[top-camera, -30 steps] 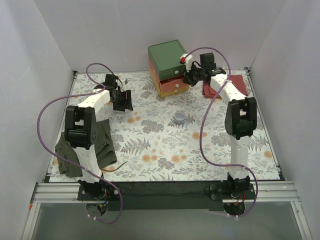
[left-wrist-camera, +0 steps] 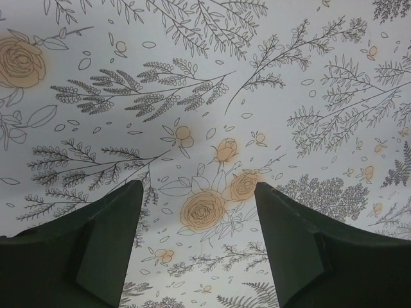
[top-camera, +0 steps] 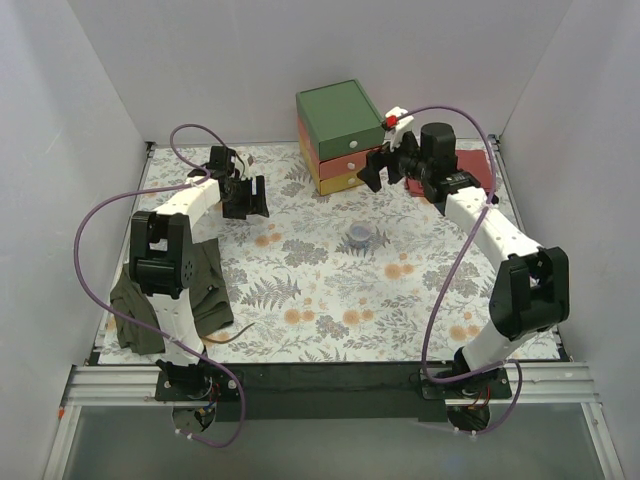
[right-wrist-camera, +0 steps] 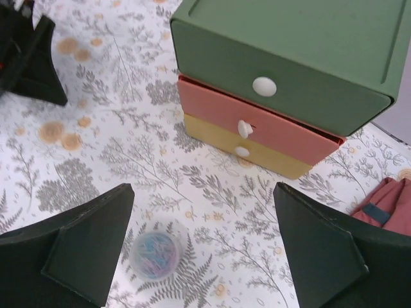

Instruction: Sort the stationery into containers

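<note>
A stacked drawer box (top-camera: 340,115) stands at the back centre; in the right wrist view its green top (right-wrist-camera: 289,38), pink drawer (right-wrist-camera: 212,109) and yellow drawer (right-wrist-camera: 212,141) show, the pink one nearly closed. A clear round container (right-wrist-camera: 156,253) with coloured contents sits on the floral table below it. My right gripper (top-camera: 382,170) is open, right of and in front of the box, above the table. My left gripper hangs open over bare patterned table at the left, nothing between its fingers.
A red cloth (top-camera: 470,165) lies at the back right, a dark green cloth (top-camera: 205,290) at the front left. The front middle and front right of the table are clear.
My right arm has pulled back from the drawer front toward the right. The pink drawer, slightly out a second ago, is now pushed in. My left arm has hardly moved.
</note>
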